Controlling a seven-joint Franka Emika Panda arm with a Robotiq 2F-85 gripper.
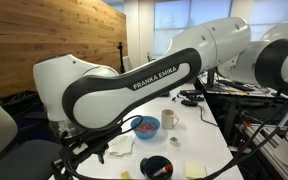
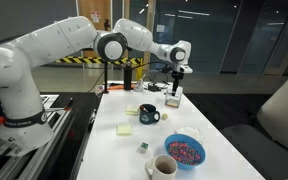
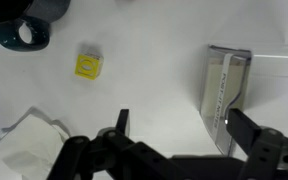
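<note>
My gripper is open, its two dark fingers spread wide at the bottom of the wrist view. Nothing shows held between them. A clear-sided, pale rectangular box (image 3: 224,88) lies near the right finger, which overlaps its lower end; whether they touch I cannot tell. In exterior view 2 the box (image 2: 173,98) is at the far end of the table, just below the hand. Left of the gripper in the wrist view are a small yellow block (image 3: 88,66), a dark mug (image 3: 20,36) and a crumpled white cloth (image 3: 30,148).
A blue bowl (image 2: 184,152) with reddish contents and a white mug (image 2: 164,167) stand at the opposite end of the table. Pale yellow pads (image 2: 124,129) lie near one edge. Dark chairs (image 2: 269,115) stand alongside. Open white tabletop separates these things.
</note>
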